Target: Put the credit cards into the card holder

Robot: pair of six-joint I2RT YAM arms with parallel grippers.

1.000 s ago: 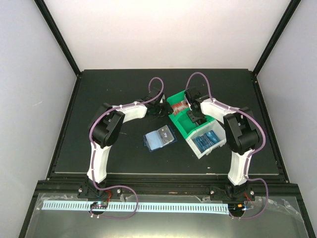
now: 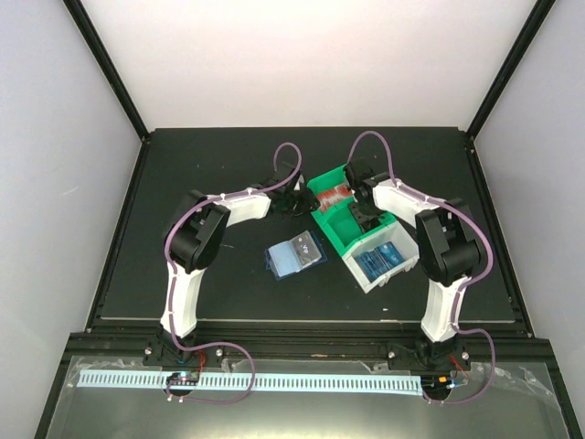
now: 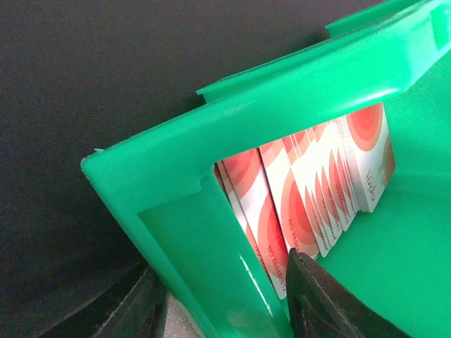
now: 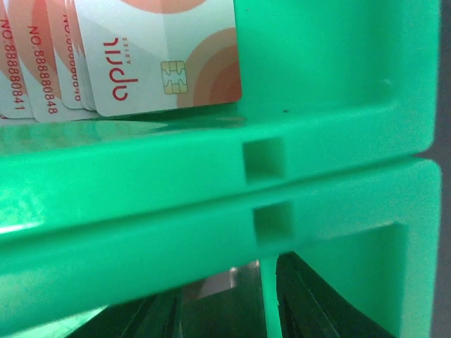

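The card holder [image 2: 294,255] lies open on the black table, blue with clear sleeves. Red-and-white cards [image 3: 310,183] lean in a stack inside the far green bin [image 3: 190,148]. My left gripper is shut on that bin's wall, one finger outside and one inside. My right gripper is over the adjoining green bin [image 4: 352,310], its fingers part open. A flat, dark grey-and-black item [image 4: 224,306] shows in the gap between its fingers; contact with them cannot be made out. The bin rim partly covers the left finger in the right wrist view.
A white bin [image 2: 367,284] with blue cards [image 2: 380,262] adjoins the green bins at the near right. The green bins' rims [image 4: 127,176] stand close beside the right gripper. Bare table surrounds the card holder.
My right arm has shifted slightly to the right, and the white bin appears to have moved a touch with it. The left arm and the card holder have stayed still.
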